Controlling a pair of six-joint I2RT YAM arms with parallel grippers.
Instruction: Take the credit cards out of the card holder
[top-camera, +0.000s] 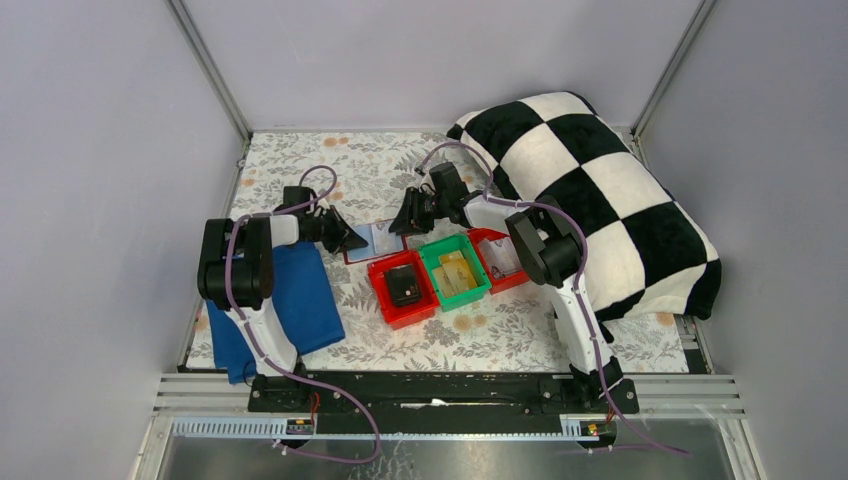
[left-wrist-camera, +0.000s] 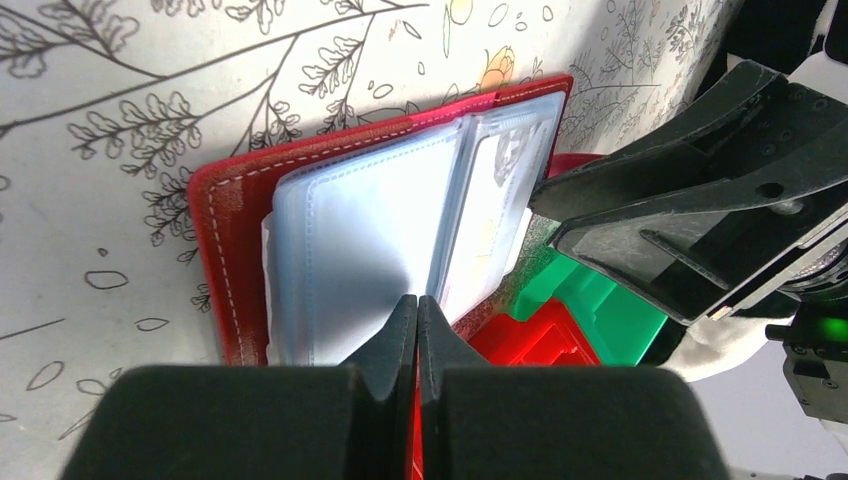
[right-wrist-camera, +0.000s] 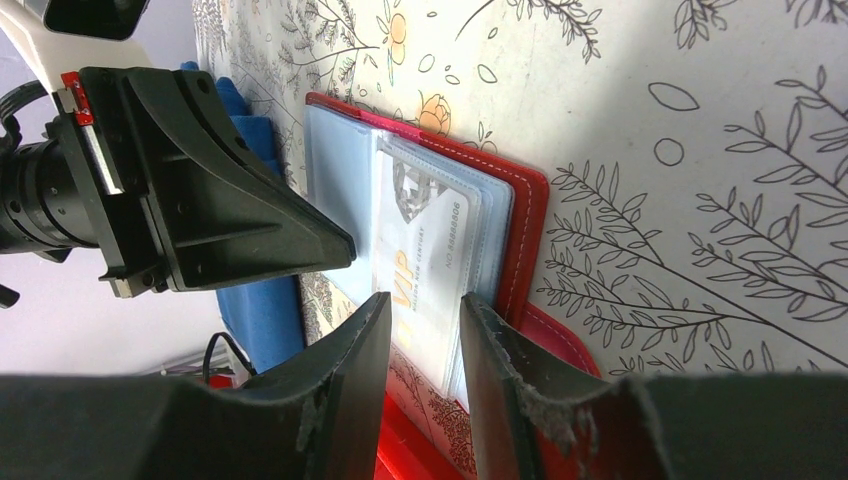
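Observation:
An open card holder (top-camera: 384, 240) with a red cover and clear sleeves lies flat on the table between my two arms. On its right side, a white VIP card (right-wrist-camera: 425, 255) shows inside a clear sleeve. The left-hand sleeve (left-wrist-camera: 375, 230) looks pale blue, and no printed card shows in it. My left gripper is shut, its tips over the near edge of the left sleeves, with nothing visible between them. Over the right edge of the holder my right gripper stands open, its fingers either side of the VIP page's edge; whether they touch it I cannot tell.
Close in front stand a red bin (top-camera: 407, 318) with a dark object, a green bin (top-camera: 482, 290) with yellowish cards, and another red bin (top-camera: 512, 281). A blue cloth (top-camera: 310, 300) lies left, a checkered cushion (top-camera: 610, 190) right. The table behind the holder is clear.

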